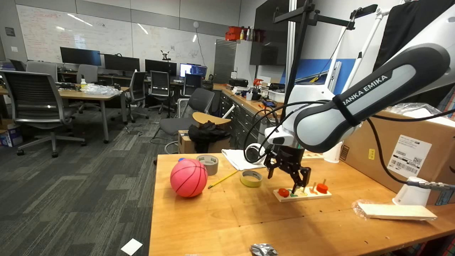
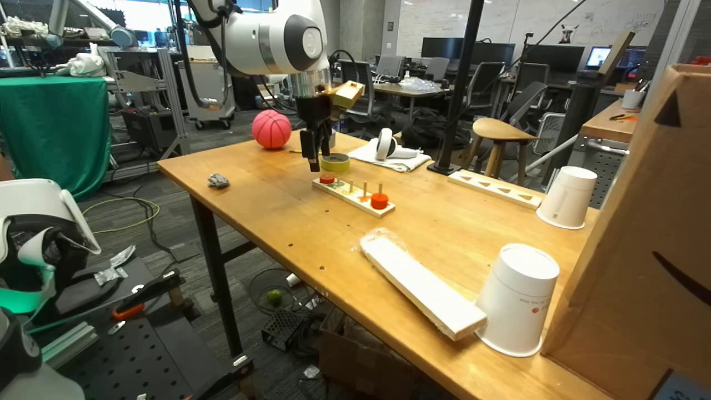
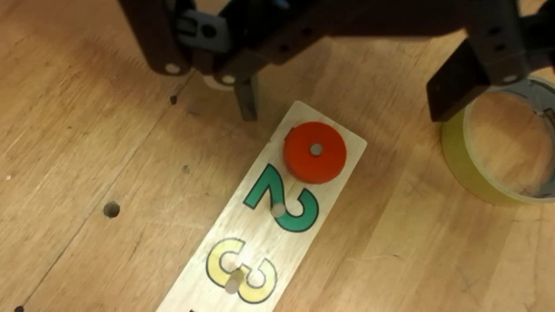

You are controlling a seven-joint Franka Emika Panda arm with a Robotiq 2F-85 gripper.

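Note:
A pale wooden peg board with painted numbers lies flat on the table. One low red disc sits around the peg at its end, beside the green 2. The peg at the 2 and the peg at the yellow 3 are bare. Toward the board's other end stands a taller red piece on its peg. My gripper is open above the low-disc end, with nothing between its widely parted fingers. Its height over the disc is hard to judge.
A yellow tape roll lies close by the right finger in the wrist view. Elsewhere on the table are a pink ball, a headset on white cloth, a wrapped plank and upturned cups. The front middle is clear.

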